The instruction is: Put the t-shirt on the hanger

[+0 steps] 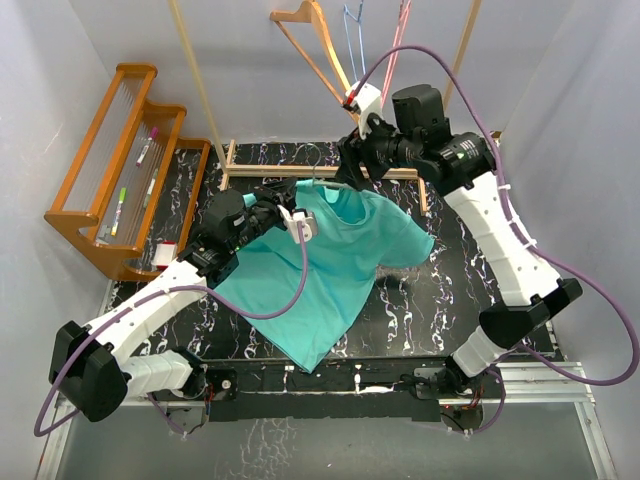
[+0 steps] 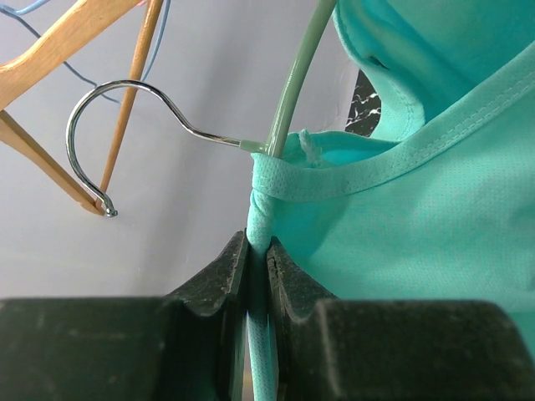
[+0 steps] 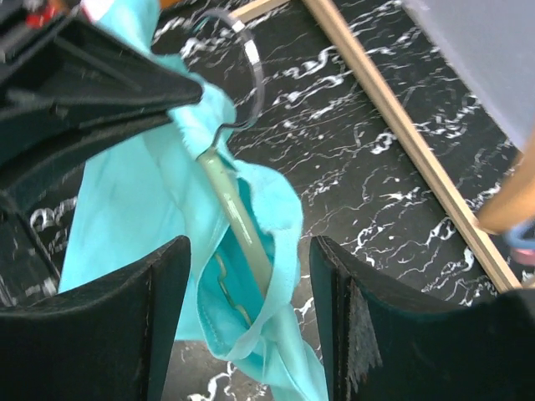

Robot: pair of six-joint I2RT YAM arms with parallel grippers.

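The teal t-shirt (image 1: 320, 290) hangs between my grippers, with a green hanger (image 2: 293, 79) inside its neck opening and the silver hook (image 2: 171, 109) standing out. My left gripper is shut on the shirt's collar fabric at the hanger. My right gripper is part open at the other end; the hanger bar (image 3: 238, 217) and folded fabric reach down between its fingers. Whether it touches them is unclear.
A wooden rail (image 1: 398, 174) runs behind the shirt. Wooden, blue and pink hangers (image 1: 330, 45) hang above at the back. A wooden rack (image 1: 90, 170) with markers stands at left.
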